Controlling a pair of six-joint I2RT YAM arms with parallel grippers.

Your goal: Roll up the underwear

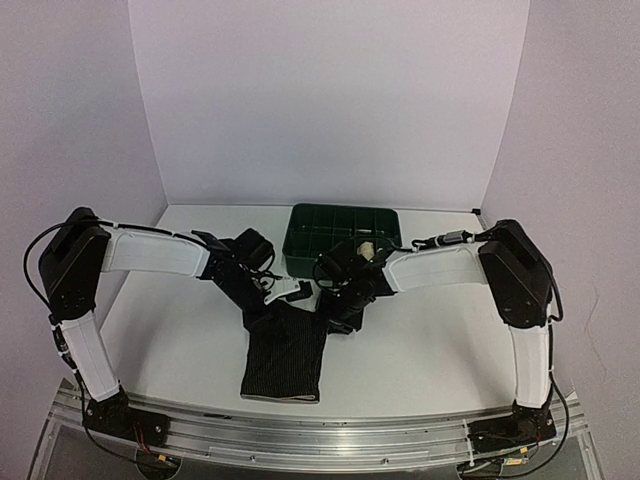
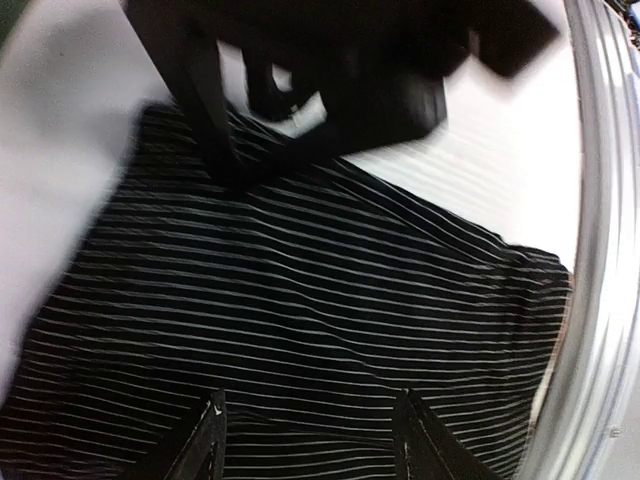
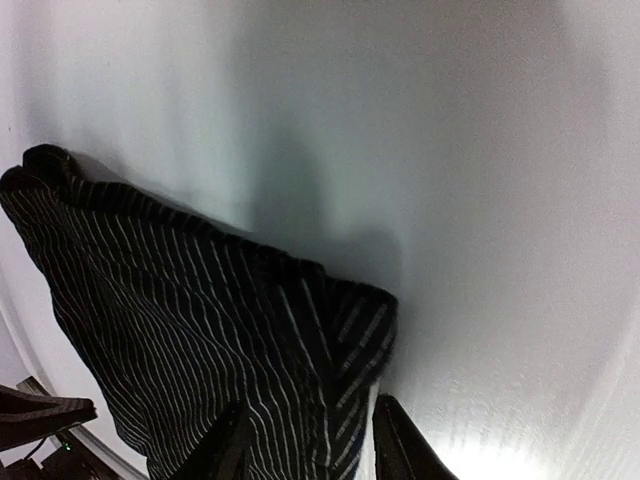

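Note:
The black striped underwear [image 1: 282, 365] lies flat at the front middle of the table. My left gripper [image 1: 265, 325] is over its upper-left part; in the left wrist view its fingertips [image 2: 205, 440] stand apart above the stripes [image 2: 280, 320]. My right gripper [image 1: 340, 325] is at the upper-right corner; in the right wrist view its two fingertips [image 3: 395, 435] stand apart around the folded edge of the cloth [image 3: 215, 330]. Whether cloth is pinched there is unclear.
A green divided bin [image 1: 340, 225] with a pale item in it stands at the back middle. The metal rail [image 1: 310, 430] runs along the front edge. The table is clear at both sides.

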